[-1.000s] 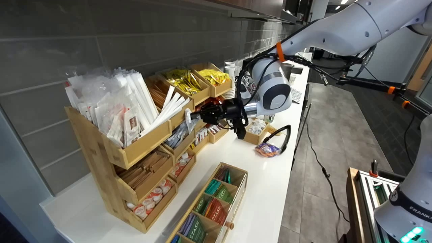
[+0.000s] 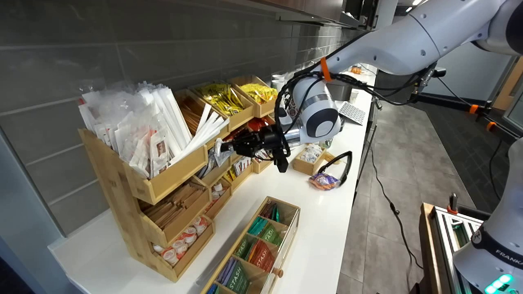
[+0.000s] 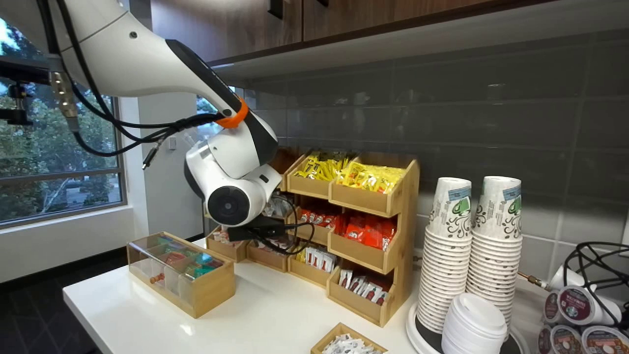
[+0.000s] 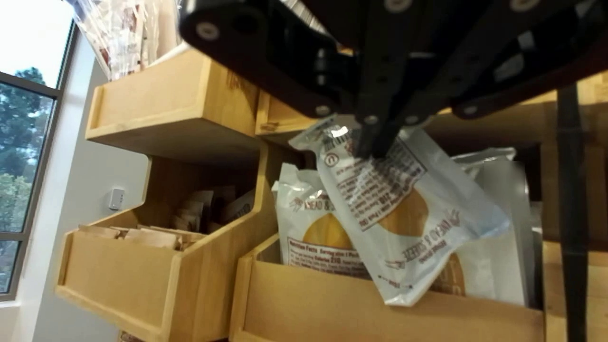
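Note:
A silvery-white snack packet [image 4: 419, 219] with a cookie-like picture hangs tilted in the wrist view, its upper part pinched by my gripper, which is shut. Its lower end overlaps the front of a wooden bin [image 4: 387, 313] in the middle tier, where similar packets [image 4: 310, 219] stand upright. Exterior view 1 shows the gripper [image 2: 224, 146] reaching in from the right at that bin, with the packet [image 2: 224, 156] at its fingertips. In exterior view 2 the arm's wrist hides the fingertips and the packet.
Beside this bin is one with brown packets [image 4: 154, 237]; an upper bin [image 4: 151, 94] overhangs it. A divided tea box [image 2: 292, 228] stands on the white counter [image 2: 314, 210] in front. Stacked paper cups [image 3: 445, 259] stand beyond the rack's other end.
My arm has moved left and slightly down in exterior view 1, along the rack towards its near end. The packet has travelled with the gripper.

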